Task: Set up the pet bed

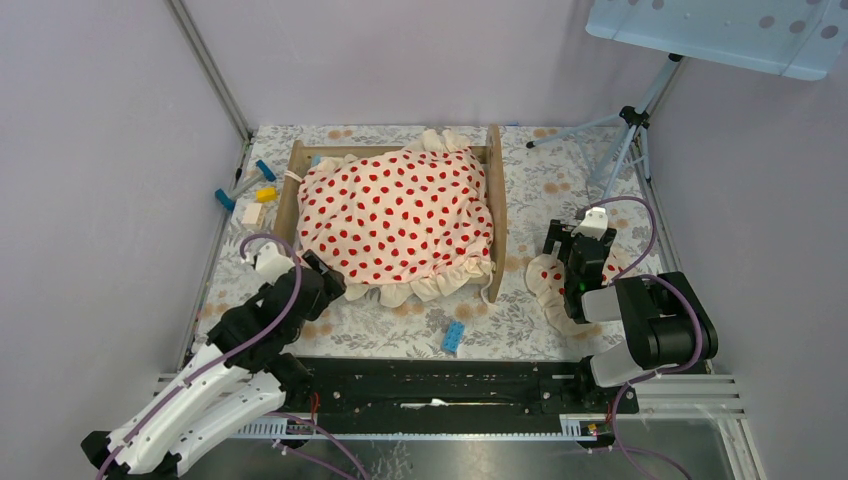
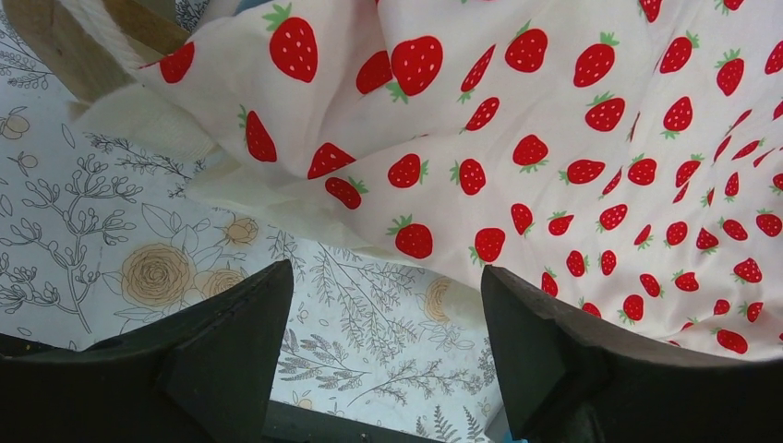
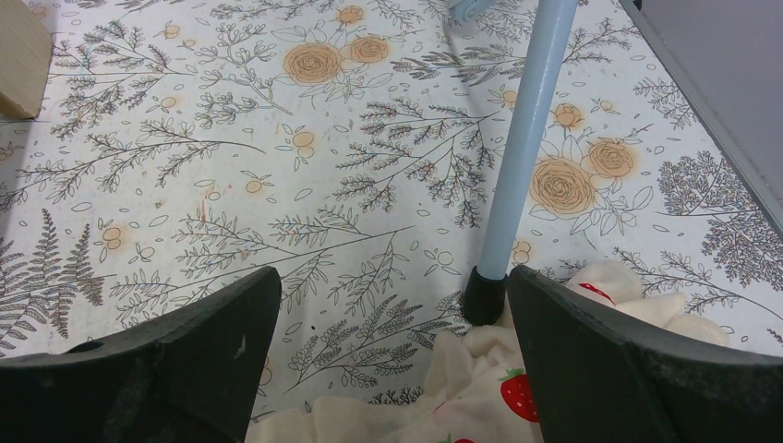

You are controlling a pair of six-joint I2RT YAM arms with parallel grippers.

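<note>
A strawberry-print cloth with a cream ruffle covers most of the wooden pet bed, its front ruffle hanging over the near side. My left gripper is open above the bed's front-left corner, over the cloth's edge and the floral mat, with nothing between its fingers. My right gripper stands open at the right, over a second, smaller ruffled strawberry piece, which lies bunched beside the foot of a light-blue tripod leg.
Small toy pieces and a pale block lie left of the bed. A blue brick lies in front. The light-blue stand occupies the back right; bare mat shows between it and the bed.
</note>
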